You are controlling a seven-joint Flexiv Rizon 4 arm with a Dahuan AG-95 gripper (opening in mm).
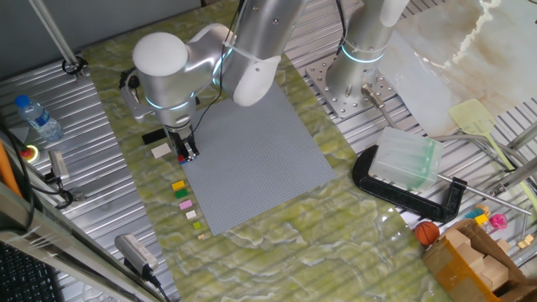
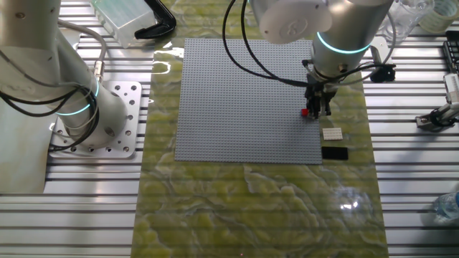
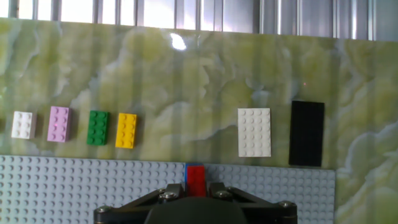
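In the wrist view a red brick [image 3: 196,177] stands between my gripper's fingers, at the edge of the grey baseplate [image 3: 93,186]. A sliver of a blue brick [image 3: 186,168] shows beside or beneath it. My gripper is low over the plate, its fingers close along both sides of the red brick; whether they press on it cannot be made out. From the second exterior view, the red brick [image 2: 305,112] pokes out to the left of the dark fingers [image 2: 313,106]. How firmly the bricks sit on the studs is hidden.
Off the plate's edge lie white [image 3: 23,125], pink [image 3: 58,124], green [image 3: 97,127] and yellow [image 3: 126,130] bricks on one side. A wide white plate brick [image 3: 254,132] and a black one [image 3: 306,133] lie on the other. The baseplate's middle [image 1: 260,159] is bare.
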